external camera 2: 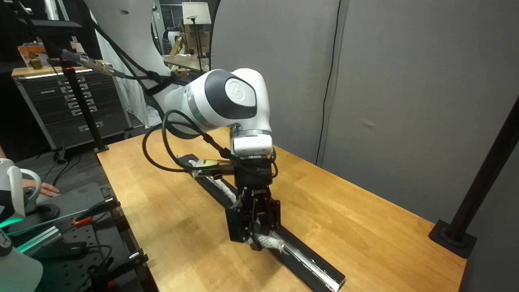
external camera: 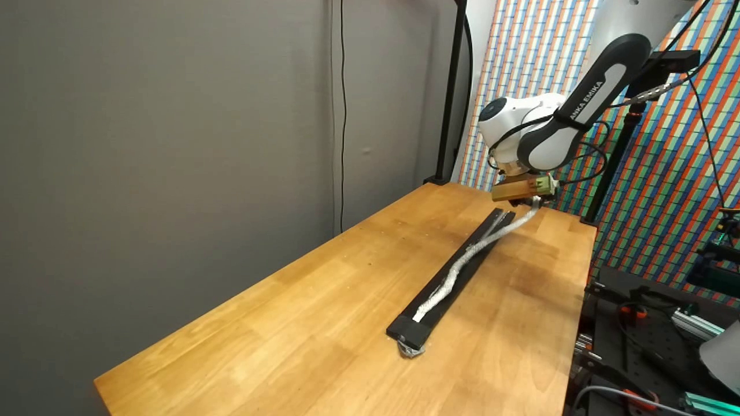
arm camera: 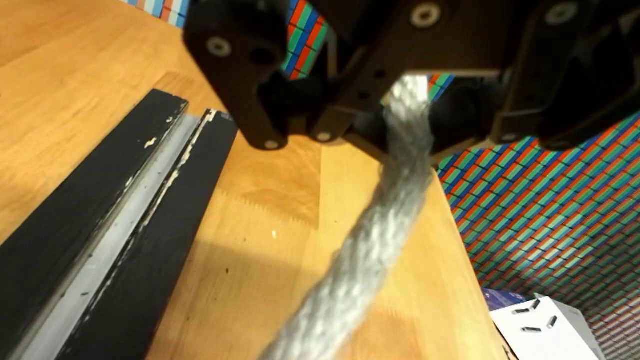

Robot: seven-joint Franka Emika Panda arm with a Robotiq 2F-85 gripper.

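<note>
A grey-white braided rope (external camera: 455, 269) runs from the near end of a long black board (external camera: 404, 327) with a channel down its middle. In the wrist view my gripper is shut on the rope (arm camera: 366, 252), near its far end. That stretch is lifted and drawn in a slack curve toward the table's right side, off the channel. The far part of the channel (arm camera: 141, 201) lies empty, left of the gripper. In exterior view 2 the gripper's black body (external camera 2: 254, 216) hides part of the rope and board (external camera 2: 311, 263).
The wooden table (external camera: 277, 333) is clear around the board. A black post base (external camera 2: 452, 238) stands at one corner, with another post (external camera: 614, 166) behind the arm. To the table's right is a cart (external camera: 645, 346) with tools. A grey wall borders the left.
</note>
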